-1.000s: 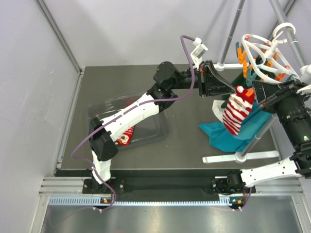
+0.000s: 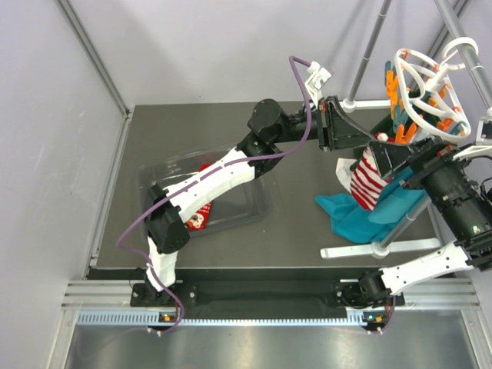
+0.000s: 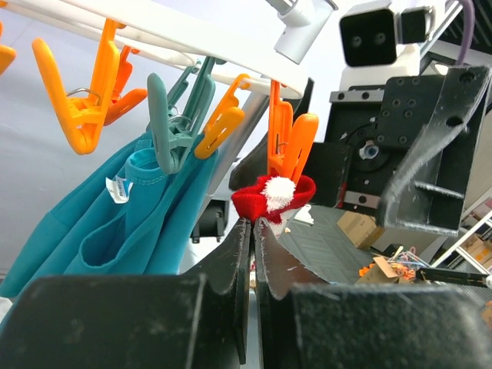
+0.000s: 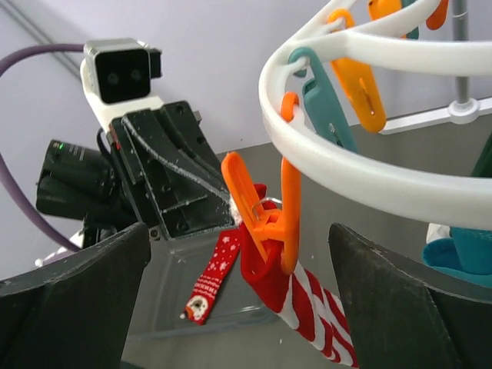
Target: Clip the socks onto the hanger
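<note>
A red-and-white striped sock [image 2: 367, 178] hangs under the white hanger [image 4: 346, 161], its red top [image 3: 257, 201] at an orange clip [image 4: 269, 223]. My left gripper is shut at that top, the sock's edge at its fingertips; whether it pinches fabric is unclear. My right gripper is open around the clip and sock from the other side, its fingers apart from them. Teal cloth [image 3: 127, 215] hangs from neighbouring clips.
A plastic bin [image 2: 246, 204] with another red sock [image 2: 198, 215] sits at the left of the worktop. Metal stand poles [image 2: 365, 54] flank the hanger, and bare worktop surrounds the bin.
The hanger and its clips have shifted a little, and my right gripper has moved slightly at the clip. The striped sock has swung a little. My left arm is almost unmoved.
</note>
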